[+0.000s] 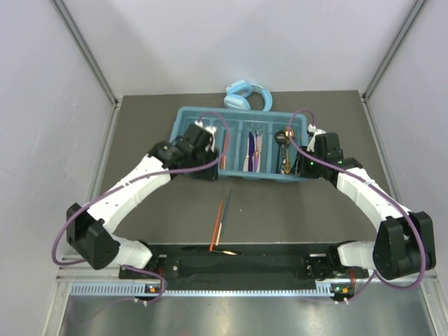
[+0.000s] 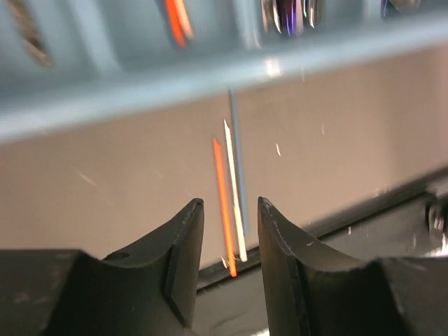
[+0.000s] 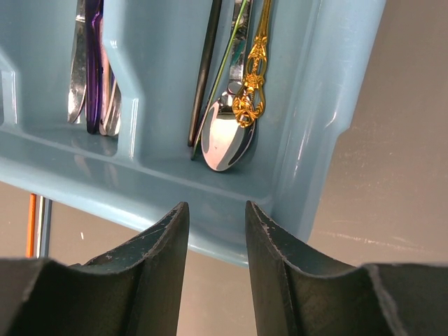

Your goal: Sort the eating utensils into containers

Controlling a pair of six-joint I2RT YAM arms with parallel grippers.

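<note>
My left gripper hangs open over the front left of the blue utensil tray (image 1: 271, 175), blurred in the top view. Below it in the left wrist view lie an orange chopstick (image 2: 222, 199), a pale one (image 2: 234, 189) and a grey-blue one (image 2: 238, 140) on the table. My right gripper is parted, empty, over the tray's right compartment, which holds a spoon (image 3: 224, 140), a gold-handled utensil (image 3: 252, 84) and dark and green sticks. The middle compartment holds purple and silver utensils (image 3: 93, 70); another holds orange sticks (image 2: 175, 21).
Blue headphones (image 1: 259, 94) sit behind the tray. The table (image 1: 161, 217) is clear in front of the tray apart from the loose sticks. White walls stand at both sides and the back.
</note>
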